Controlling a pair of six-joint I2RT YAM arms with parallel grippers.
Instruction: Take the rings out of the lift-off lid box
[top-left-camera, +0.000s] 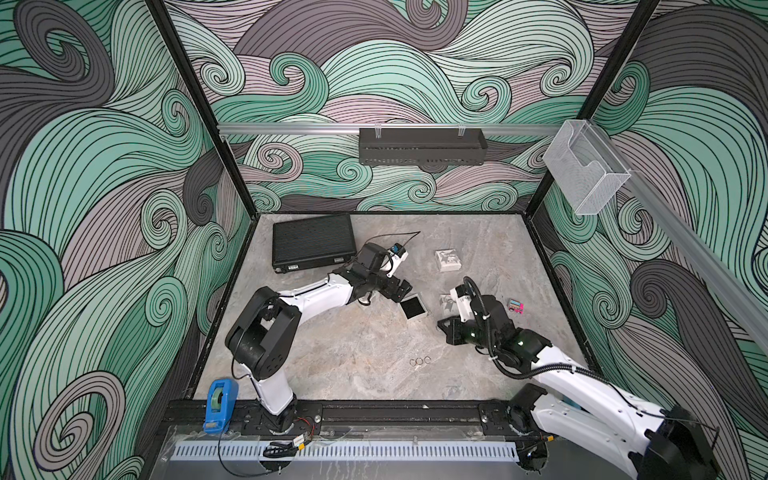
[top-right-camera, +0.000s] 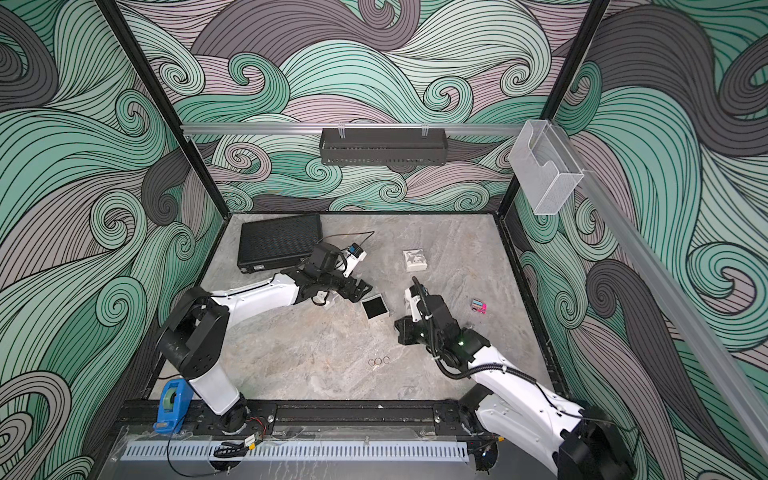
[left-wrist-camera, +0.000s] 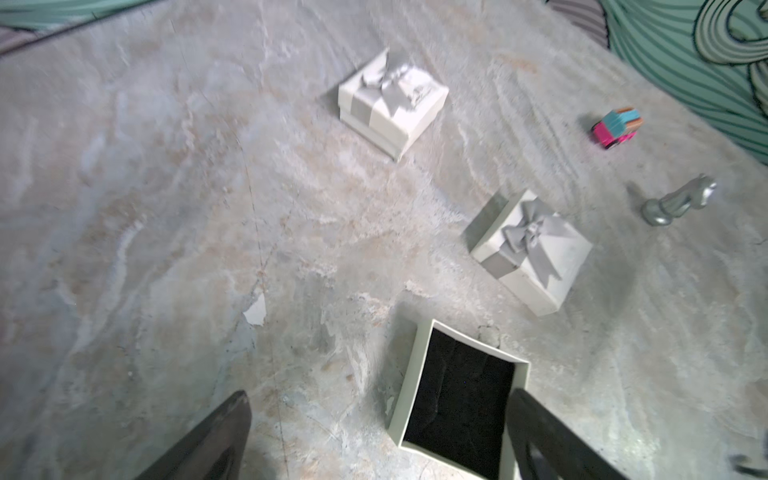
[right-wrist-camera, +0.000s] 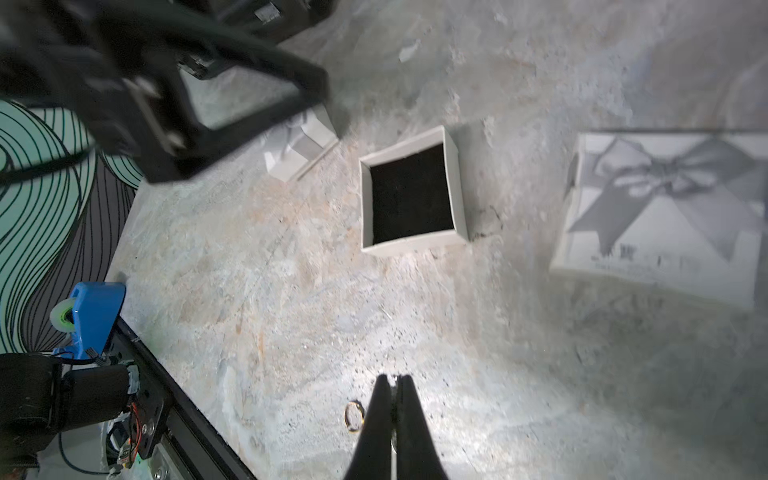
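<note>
The open white box (right-wrist-camera: 414, 243) stands on the table, its black inside showing and no ring visible in it. In the top left view three small rings (top-left-camera: 413, 361) lie in a row towards the front. One ring (right-wrist-camera: 347, 416) shows beside the right fingertips in the right wrist view. My right gripper has its fingers together, to the right of the box; whether something thin is pinched there cannot be made out. My left gripper is open, its fingers wide apart with nothing between them, just behind and left of the box.
White bow-topped boxes stand at the back (left-wrist-camera: 392, 108), right of the open box (left-wrist-camera: 536, 256) and by the left arm (right-wrist-camera: 300, 148). A toy truck (left-wrist-camera: 617, 126) and silver figurine (left-wrist-camera: 678, 201) are on the right. A black case (top-left-camera: 313, 242) occupies the back left. The front left has a blue tape dispenser by the base of my left arm.
</note>
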